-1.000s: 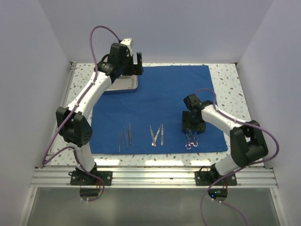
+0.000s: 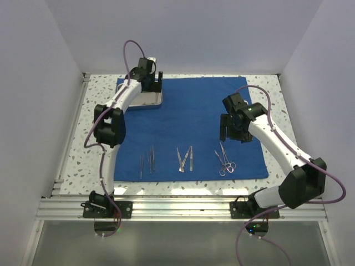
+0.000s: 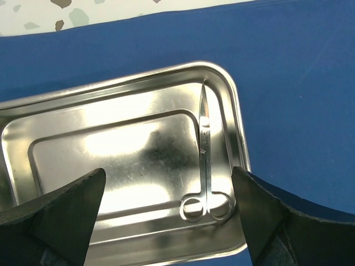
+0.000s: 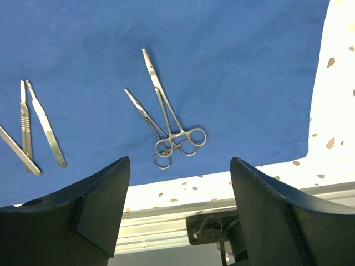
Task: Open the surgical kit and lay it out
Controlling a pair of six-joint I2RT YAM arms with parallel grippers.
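Observation:
One pair of scissors [image 3: 204, 152] lies in the metal tray [image 3: 116, 224], along its right end, handles toward the near side. Above that end hangs my left gripper, open, its fingers apart on either side and not touching the scissors. Two clamps [image 4: 172, 113] rest on the blue cloth [image 4: 249, 83] at the front right, their ring handles overlapping. My right gripper is open above the cloth behind them, with nothing between its fingers. In the top view, the left arm partly covers the tray [image 2: 145, 107].
Scalpel-like tools [image 2: 185, 159] lie at the cloth's front middle, and several thin tweezer-like tools [image 2: 151, 160] at front left. The cloth's centre and back right are bare. A metal rail [image 2: 177, 205] runs along the table's front edge.
My left gripper has come down closer to the scissors end of the tray. My right gripper has drawn back and up from the clamps, which stay on the cloth.

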